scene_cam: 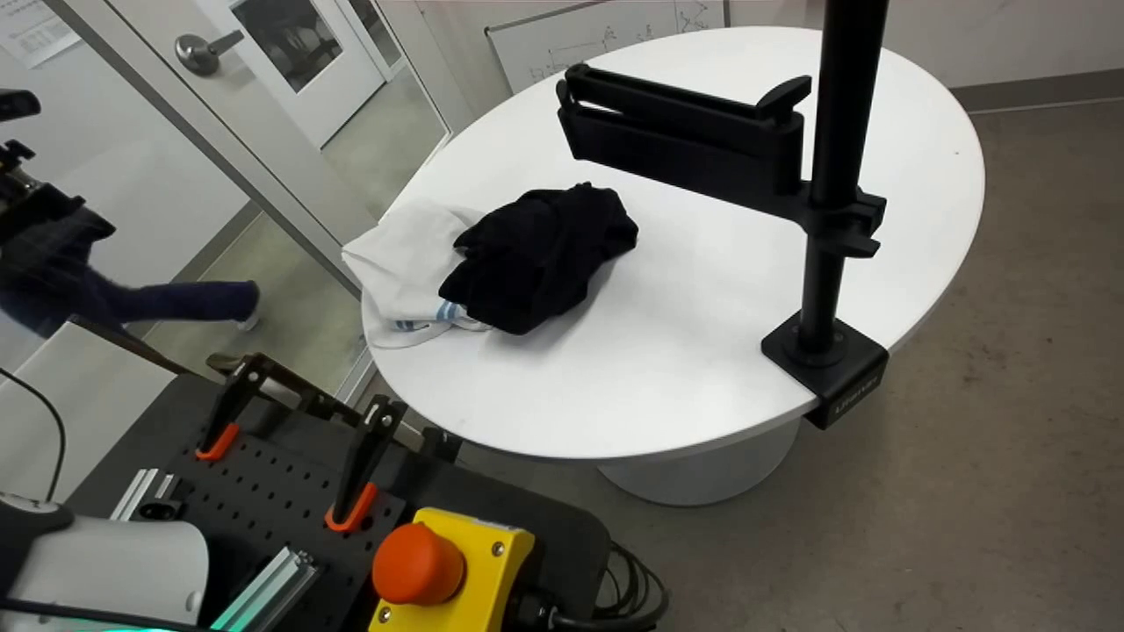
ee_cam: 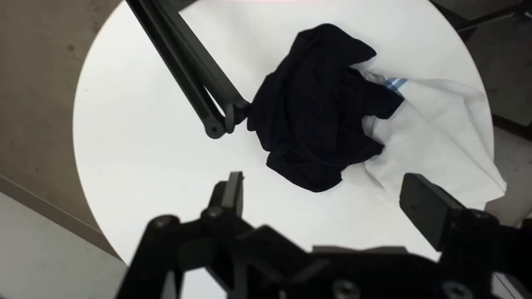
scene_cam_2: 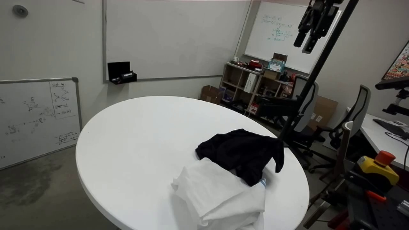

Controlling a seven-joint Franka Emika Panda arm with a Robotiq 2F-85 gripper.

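Observation:
A crumpled black cloth (scene_cam: 543, 258) lies on the round white table (scene_cam: 685, 348), partly over a white cloth (scene_cam: 406, 258) with blue stripes. From the other side, exterior view 2 shows the black cloth (scene_cam_2: 241, 153) behind the bunched white cloth (scene_cam_2: 220, 195). In the wrist view the black cloth (ee_cam: 319, 109) is beyond my fingertips, and the white cloth (ee_cam: 429, 134) spreads to its right. My gripper is open, its fingers wide apart with bare tabletop and the edge of the black cloth seen between them. High above the table, the gripper (scene_cam_2: 303, 42) hangs clear of both cloths.
A black pole (scene_cam: 838, 158) clamped to the table edge carries a folded arm (scene_cam: 685, 132) reaching over the tabletop; in the wrist view this arm (ee_cam: 194, 74) ends beside the black cloth. A yellow emergency-stop box (scene_cam: 464, 569) sits on the dark bench. Much of the tabletop is bare.

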